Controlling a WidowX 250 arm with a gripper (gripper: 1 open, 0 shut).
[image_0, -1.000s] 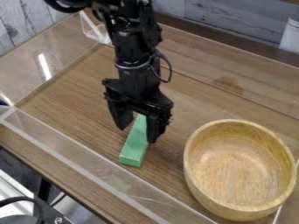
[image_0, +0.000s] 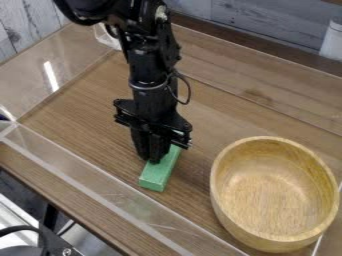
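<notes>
My black gripper (image_0: 152, 152) reaches down from the top left to the middle of the wooden table. Its tips are low over the upper end of a green block (image_0: 156, 174), which lies on the table near the front. The gripper looks shut; whether it touches the block or has any of it between its fingers is hard to tell, as the tips are dark.
A large light wooden bowl (image_0: 274, 195) sits at the right front, close to the block. The table (image_0: 247, 85) is bare at the back and left. A white cylinder (image_0: 337, 35) stands at the far top right.
The gripper has drawn narrower and sits over the top end of the green block, slightly left of where it was. The bowl has not moved.
</notes>
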